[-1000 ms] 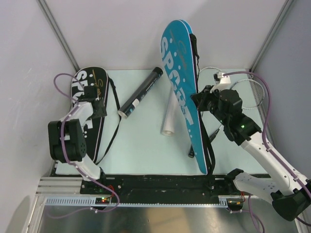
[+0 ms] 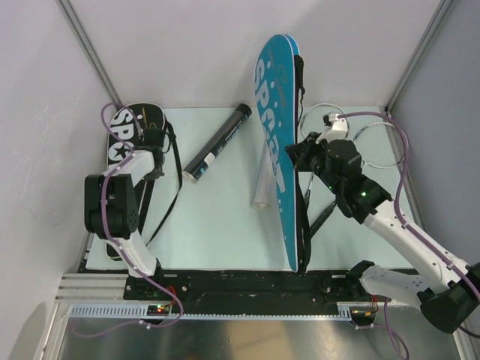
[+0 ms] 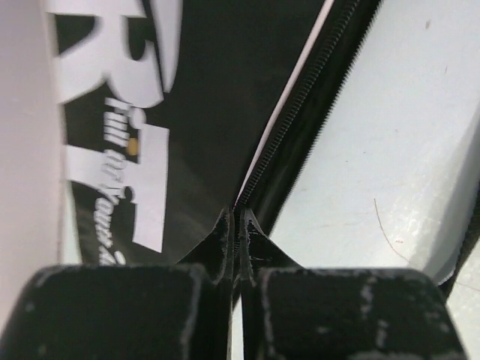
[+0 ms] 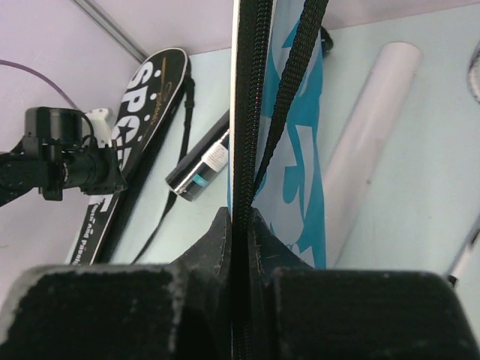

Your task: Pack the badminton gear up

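Observation:
A tall blue racket bag (image 2: 276, 127) is held upright by my right gripper (image 2: 298, 154), shut on its dark zipped edge. A black racket bag (image 2: 121, 131) lies at the left; my left gripper is down at its zipper edge, shut, with nothing clearly between its fingers. A dark shuttle tube (image 2: 217, 142) and a pale tube (image 4: 371, 135) lie on the white board. Two rackets (image 2: 379, 161) lie at the right, partly behind the blue bag and right arm.
Walls bound the board (image 2: 202, 225) at left, back and right. A loose black strap (image 2: 178, 172) lies beside the black bag. The board's middle front is fairly clear.
The blue bag's lower end has swung leftward and hangs more vertically. My left arm has shifted slightly over the black bag.

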